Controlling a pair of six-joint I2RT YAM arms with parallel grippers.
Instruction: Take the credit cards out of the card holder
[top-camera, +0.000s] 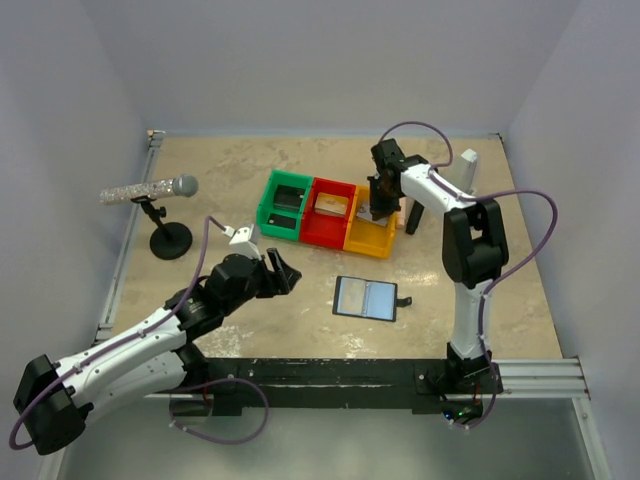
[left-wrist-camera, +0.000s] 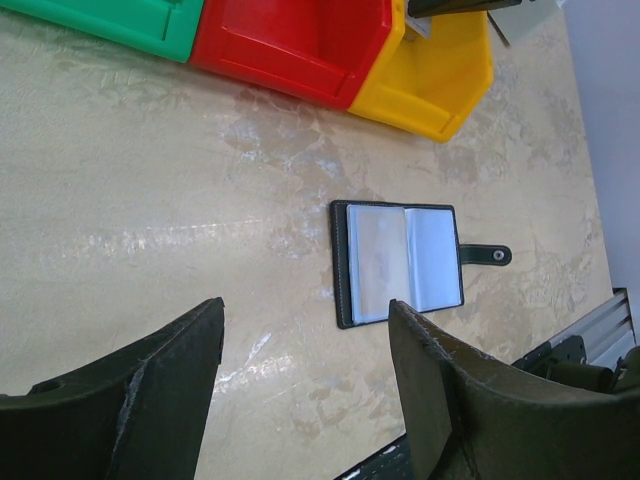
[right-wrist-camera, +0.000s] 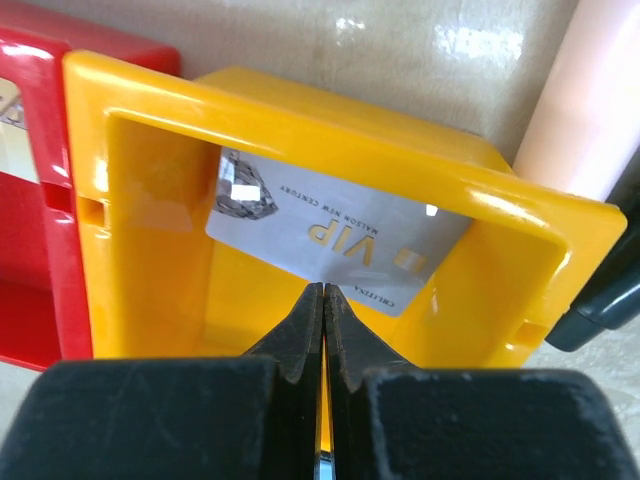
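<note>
On the table lies the card holder (left-wrist-camera: 378, 262), spread open, with clear sleeves and a dark strap; whether a card sits in its sleeves cannot be told. A silver VIP card (right-wrist-camera: 335, 225) rests in the yellow bin (right-wrist-camera: 165, 250), leaning against its back wall. Over that bin my right gripper is shut, its tips in front of the card and nothing showing between them. To the left of the holder, my left gripper hangs above bare table, fingers apart and empty.
Red (top-camera: 325, 226) and green (top-camera: 279, 205) bins adjoin the yellow one and hold several items. A microphone on a stand (top-camera: 171, 240) occupies the left side. Right of the bins are a black pen-like object (right-wrist-camera: 600, 300) and a pale cylinder (right-wrist-camera: 580, 100). The front table is clear except for the card holder.
</note>
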